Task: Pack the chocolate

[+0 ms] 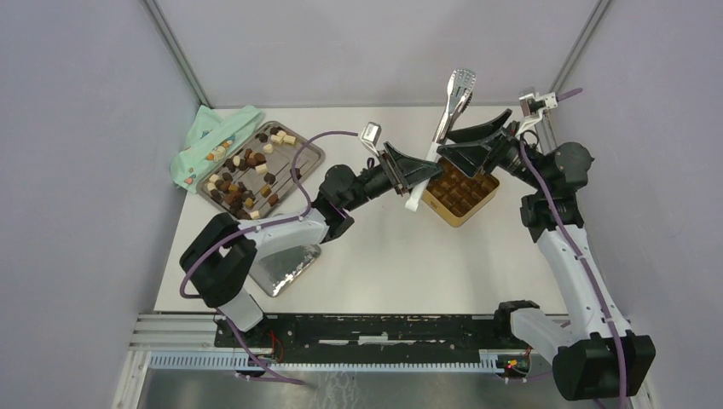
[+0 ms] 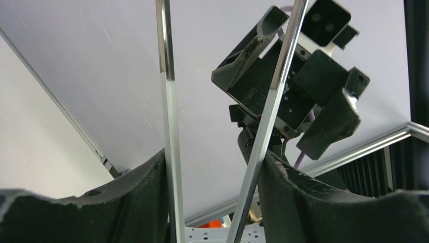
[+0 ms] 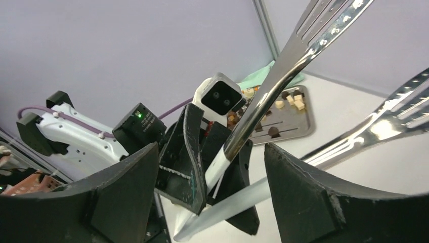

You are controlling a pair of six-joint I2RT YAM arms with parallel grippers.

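Steel tongs with white handles are up above the brown compartment box on the right. My left gripper grips their handles, which stand between its fingers in the left wrist view. My right gripper is beside the upper part of the handles; in the right wrist view its fingers stand apart, with the tongs just beyond them, and whether it touches them I cannot tell. Chocolates in white, brown and dark lie on a metal tray at the left.
A second, empty metal tray lies at the front left. A mint cloth with a pattern lies at the back left. The middle front of the white table is clear.
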